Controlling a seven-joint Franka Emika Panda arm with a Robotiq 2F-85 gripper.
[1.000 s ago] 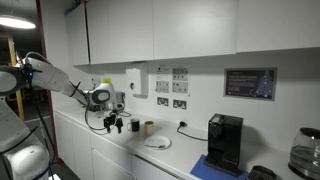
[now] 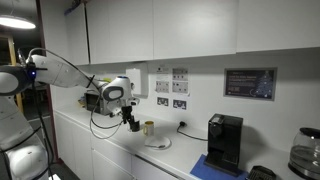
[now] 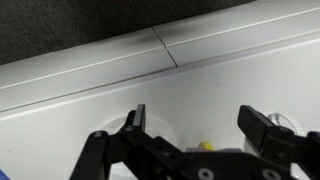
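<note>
My gripper [image 2: 134, 125] is over the counter, left of the tan mug [image 2: 148, 128], in the exterior view. The dark mug is overlapped by it there and hard to separate. A white plate [image 2: 158, 142] lies to the right of the mugs. In the wrist view, my gripper is open, its two dark fingers wide apart with nothing seen between the tips. Part of the plate [image 3: 122, 128] shows by the left finger. A small yellow patch [image 3: 207, 146] appears low between the fingers, and a white round rim [image 3: 287, 122] shows behind the right finger.
A black coffee machine [image 2: 225, 140] stands on a blue mat [image 2: 211, 167] at the right, with a glass jug [image 2: 305, 155] beyond it. Cabinets hang above. Counter between the plate and the mat is mostly clear.
The arm has reached farther right along the counter, bringing my gripper from left of the dark mug to overlapping it in the exterior view. Plate and tan mug stay put.
</note>
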